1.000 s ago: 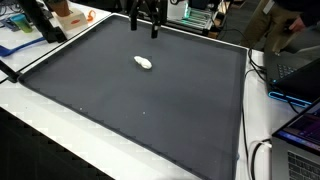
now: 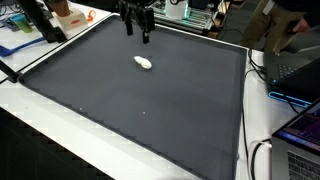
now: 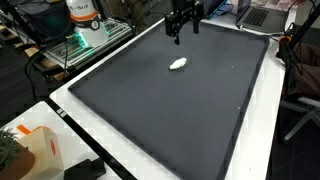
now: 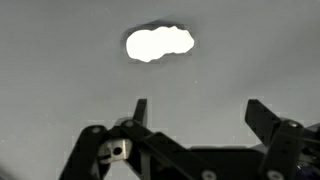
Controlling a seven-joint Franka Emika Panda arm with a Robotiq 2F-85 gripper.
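Observation:
A small white oblong object with a lumpy outline lies on the grey board; this white object (image 2: 143,62) is toward the back in exterior view 1. The wrist view has the white object (image 4: 159,43) near its top, about centred left to right. My gripper (image 3: 186,34) is above the board, behind the object in exterior view 2 and apart from it. Its two black fingers are spread wide at the bottom of the wrist view, and only bare board shows between the gripper tips.
Most of the grey board (image 2: 150,115) is bare. Along the right in exterior view 1 are a laptop (image 2: 298,155) and cables. An orange and white object (image 3: 84,20) stands left of the board in exterior view 2.
My gripper has shifted slightly left and lower in exterior view 1. The white object has stayed in place.

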